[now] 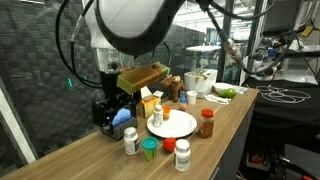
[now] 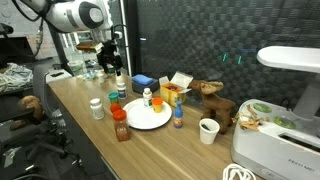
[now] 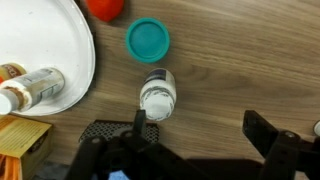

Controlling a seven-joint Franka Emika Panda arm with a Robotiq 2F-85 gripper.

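Observation:
My gripper is open and empty above the wooden table; its two dark fingers stand wide apart at the bottom of the wrist view. A white bottle [image 3: 158,94] lies between and slightly ahead of the fingers in that view, clear of them. Beside it is a teal-lidded jar [image 3: 148,39], with a red tomato-like item [image 3: 105,8] farther up. In the first exterior view the gripper [image 1: 112,112] hangs to the left of the white bottle [image 1: 131,140], near the blue item in a dark bin [image 1: 122,118].
A white plate [image 1: 180,124] carries a bottle [image 1: 158,115] and an orange-lidded item. Another white jar [image 1: 182,155] and a red-brown jar [image 1: 207,123] stand nearby. Behind are a yellow box [image 2: 176,88] and a toy moose [image 2: 215,102]. The table's left part is bare.

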